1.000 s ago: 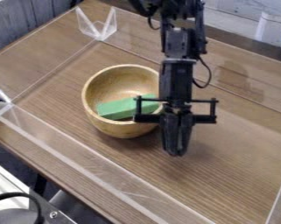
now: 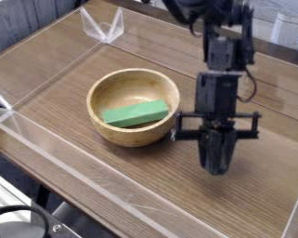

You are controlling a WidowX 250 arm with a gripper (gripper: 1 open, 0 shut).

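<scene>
My gripper (image 2: 215,153), black and blurred, hangs low over the wooden table (image 2: 163,195), just right of a round wooden bowl (image 2: 133,85). It is shut, and I see nothing held in it. A green block (image 2: 136,113) lies inside the bowl.
A clear plastic piece (image 2: 104,26) stands at the back left. Black cables (image 2: 27,214) lie at the lower left corner beside a white surface. The front and right of the table are clear.
My gripper has moved to the right, away from the bowl. The bowl and green block look unmoved.
</scene>
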